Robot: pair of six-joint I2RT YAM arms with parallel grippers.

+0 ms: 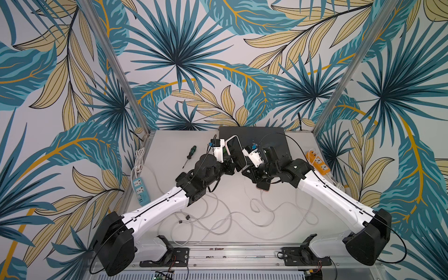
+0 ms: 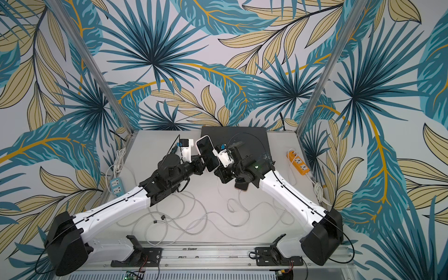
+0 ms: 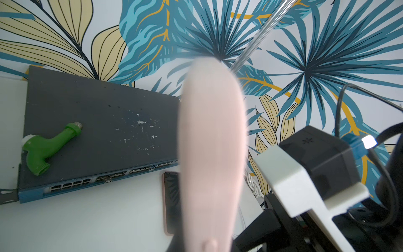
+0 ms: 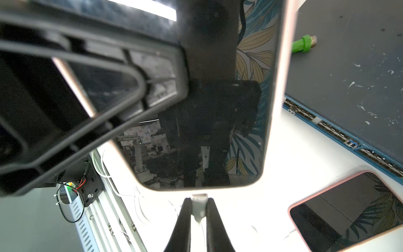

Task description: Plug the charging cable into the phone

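A black-screened phone with a pale pink frame (image 4: 201, 138) is held up above the table, my left gripper (image 1: 229, 166) shut on it. Edge-on, the phone (image 3: 212, 138) fills the middle of the left wrist view and hides much of that gripper. My right gripper is shut on the white plug of the charging cable (image 4: 199, 205), whose cord hangs below. The plug's metal tip points up at the phone's bottom edge, roughly at its middle. Tip and edge look very close; whether they touch, I cannot tell.
A second phone (image 4: 348, 212) lies on the table below the right gripper. Behind stands a dark network switch (image 3: 105, 126) bearing a green fitting (image 3: 50, 147). A screwdriver (image 1: 191, 153), blue power strip (image 1: 139, 189), orange power strip (image 1: 317, 162) and loose cables occupy the table.
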